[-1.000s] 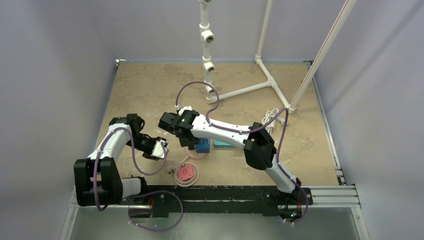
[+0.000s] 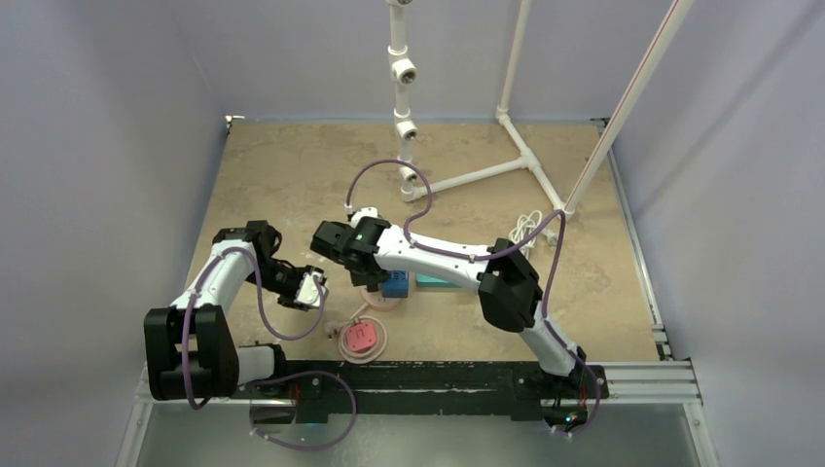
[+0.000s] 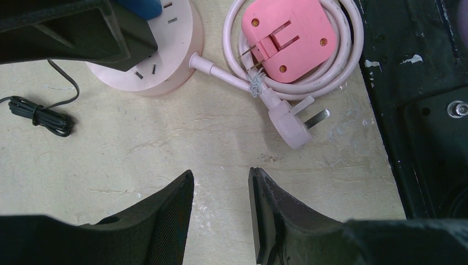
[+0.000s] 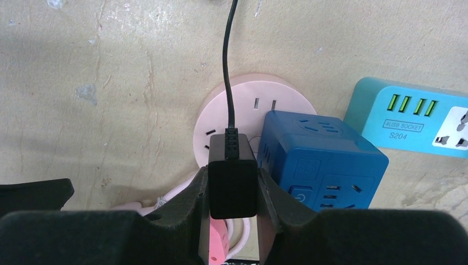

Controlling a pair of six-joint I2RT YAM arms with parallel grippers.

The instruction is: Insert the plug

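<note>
In the right wrist view, my right gripper is shut on a black adapter plug (image 4: pixel 232 187), its cable running upward. The plug hangs over the round pink power strip (image 4: pixel 287 99), just left of the blue cube socket (image 4: pixel 325 165). Whether its prongs are in slots is hidden. My left gripper stands open over bare table, low left of the power strip, whose white plug (image 3: pixel 290 127) and coiled cable lie in front of it.
A turquoise socket strip (image 4: pixel 403 121) lies right of the blue cube. A pink adapter (image 3: pixel 290 38) rests on the coiled cable at the front edge. A white pipe frame (image 2: pixel 467 178) stands at the back.
My right arm has shifted very slightly to the right in the top view. The left arm has not moved.
</note>
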